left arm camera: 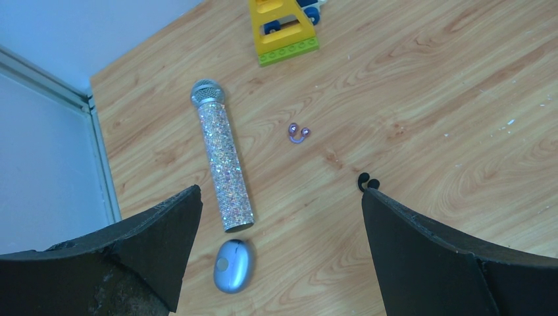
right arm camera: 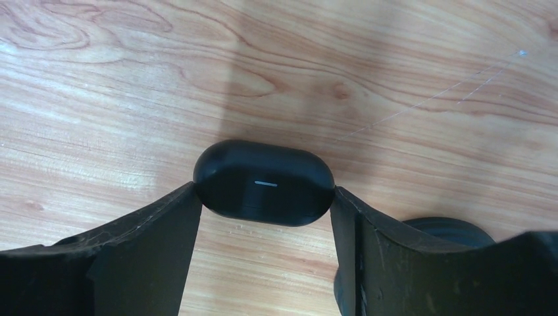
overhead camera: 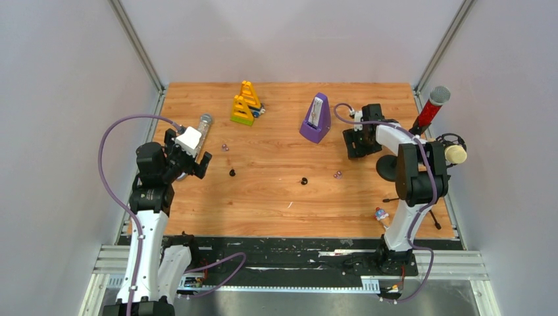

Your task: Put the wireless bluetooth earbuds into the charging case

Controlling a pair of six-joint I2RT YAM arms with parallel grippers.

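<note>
A black, pill-shaped charging case (right arm camera: 265,181) with a thin light mark lies between the fingertips of my right gripper. Both of its rounded ends meet the finger pads. From the top view that gripper (overhead camera: 358,149) points down near the right back, and it hides the case. Over the left side hangs my left gripper, open and empty. One pair of black earbuds (left arm camera: 368,182) and one of purple earbuds (left arm camera: 299,133) lie below it. Nearer the middle are another black pair (overhead camera: 303,181) and another purple pair (overhead camera: 337,174).
A glittery microphone (left arm camera: 224,158) and a blue rounded object (left arm camera: 233,266) lie at the left. Yellow toy (overhead camera: 246,105) and purple metronome (overhead camera: 316,118) stand at the back. Beside the right arm are a black round base (overhead camera: 386,168) and red microphone (overhead camera: 431,108). The table's middle is mostly clear.
</note>
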